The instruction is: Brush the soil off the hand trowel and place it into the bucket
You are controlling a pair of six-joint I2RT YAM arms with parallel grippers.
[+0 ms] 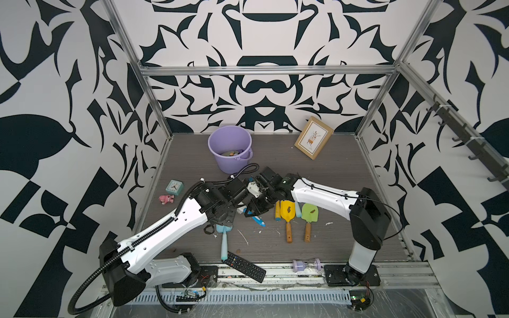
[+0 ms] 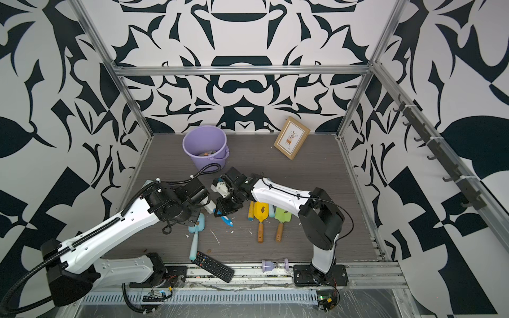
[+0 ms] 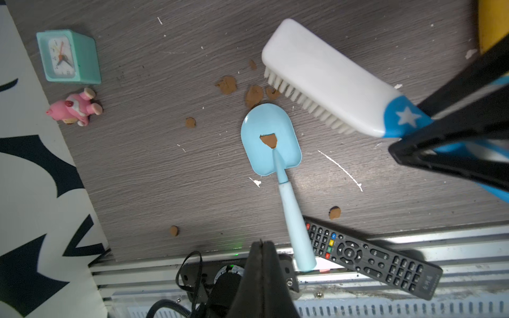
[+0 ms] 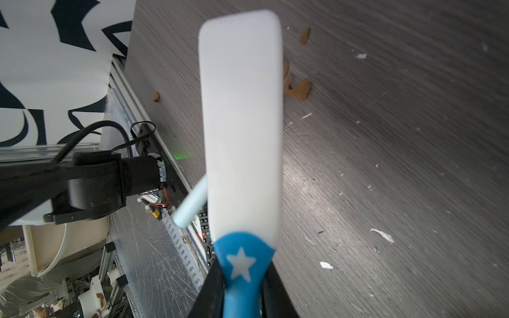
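Observation:
A light-blue hand trowel lies near the table's front with a brown soil piece on its blade and more bits around it. My right gripper is shut on the blue handle of a white brush, whose bristles hang above and right of the blade in the left wrist view. My left gripper is shut, nothing visible between its fingers, above the trowel. The purple bucket stands at the back left with some pieces inside.
A remote lies at the front edge. A clock and pink figure are at the left, yellow and green tools at the right, a picture frame at the back right. The back middle is clear.

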